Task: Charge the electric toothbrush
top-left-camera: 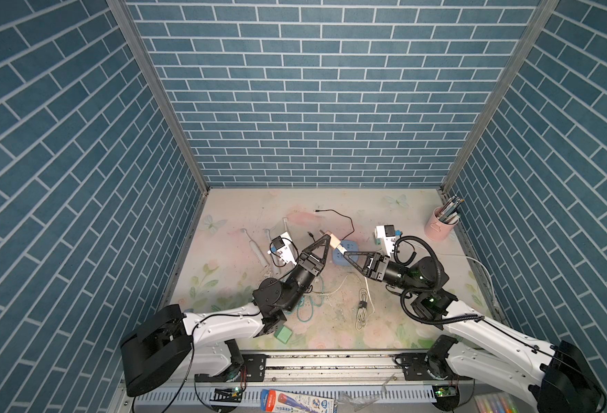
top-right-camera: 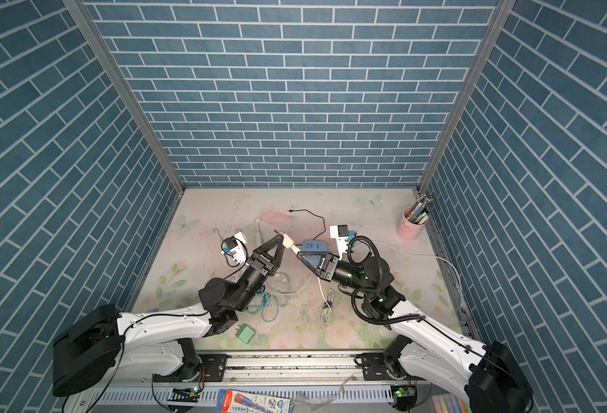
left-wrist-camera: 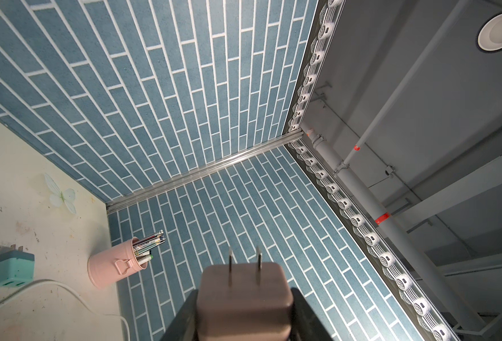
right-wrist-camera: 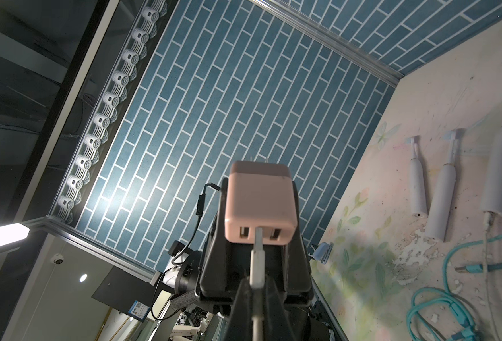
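My left gripper (top-left-camera: 328, 239) is shut on a pink charger block (right-wrist-camera: 261, 204), held up over the table. The block's two metal prongs (left-wrist-camera: 245, 258) point toward the left gripper's camera. My right gripper is shut on a white USB plug (right-wrist-camera: 257, 267), whose metal tip meets the block's middle port. How deep the tip sits cannot be told. On the table lie three white toothbrushes: a small one (right-wrist-camera: 417, 187), a middle one (right-wrist-camera: 441, 201) and a larger one (right-wrist-camera: 500, 170) with a white cable at its base.
A blue power strip (top-right-camera: 314, 247) lies below and behind the grippers. Teal cable (right-wrist-camera: 452, 309), a tied white cable (top-left-camera: 361, 309) and a green block (top-left-camera: 283, 334) lie in front. A pink pen cup (top-left-camera: 441, 225) stands back right; the back table is mostly clear.
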